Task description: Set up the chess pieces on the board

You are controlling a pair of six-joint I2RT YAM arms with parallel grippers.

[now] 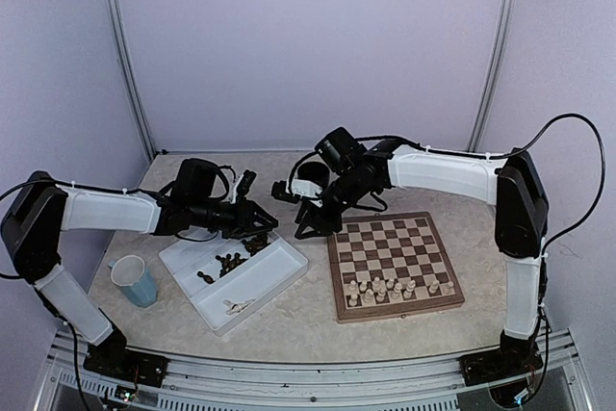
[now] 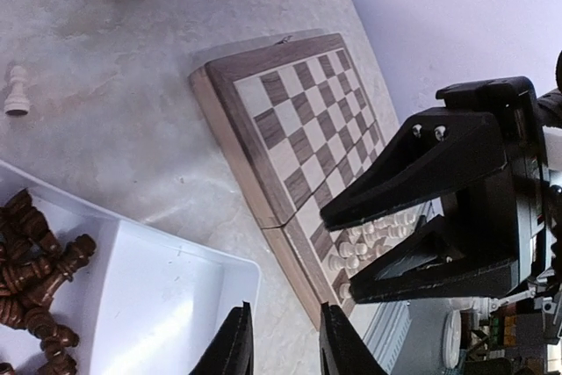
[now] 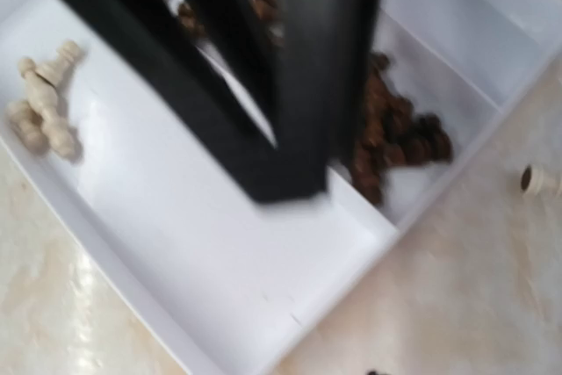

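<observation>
A white pawn [image 2: 17, 92] lies on its side on the bare table beyond the tray. The right wrist view catches its base end [image 3: 532, 180] at the right edge; from the top it cannot be made out. My left gripper is open, its fingertips apart and empty. Facing it, my right gripper stands open too, nothing between its fingers. The chessboard [image 1: 387, 247] is right of both grippers, several white pieces [image 1: 380, 288] along its near side. In the tray [image 1: 252, 310], white pieces [image 3: 46, 107] lie in one compartment and brown pieces [image 3: 386, 133] in another.
A blue mug [image 1: 135, 281] stands left of the tray. A black cup [image 1: 313, 173] is at the back, behind the right gripper. Both arms hang close together, the left gripper over the tray's far side, the right over the table between tray and board. Table between tray and board is clear.
</observation>
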